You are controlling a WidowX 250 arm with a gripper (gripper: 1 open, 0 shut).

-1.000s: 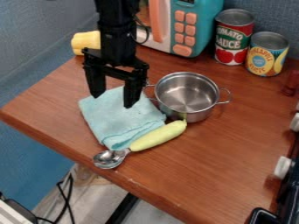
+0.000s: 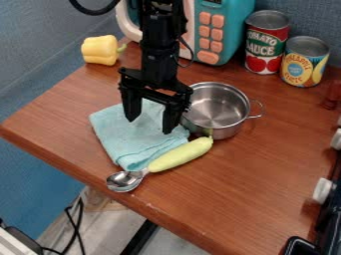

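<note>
My black gripper (image 2: 151, 113) hangs over a folded light-blue cloth (image 2: 118, 139), fingers apart and pointing down, the right one near the steel pot's rim. The pot (image 2: 229, 110) stands to the right of the cloth. A pale yellow-handled metal spoon (image 2: 182, 155) lies along the cloth's front edge, with its bowl (image 2: 126, 181) at the left end. Whether the fingertips touch the cloth I cannot tell.
The wooden table (image 2: 253, 189) is clear at front right. At the back stand a teal toy microwave (image 2: 213, 30), two cans (image 2: 266, 45) and a yellow pepper (image 2: 100, 50). Dark appliances line the right edge.
My gripper has moved down and to the right, lower over the cloth and closer to the pot. The objects on the table look unmoved.
</note>
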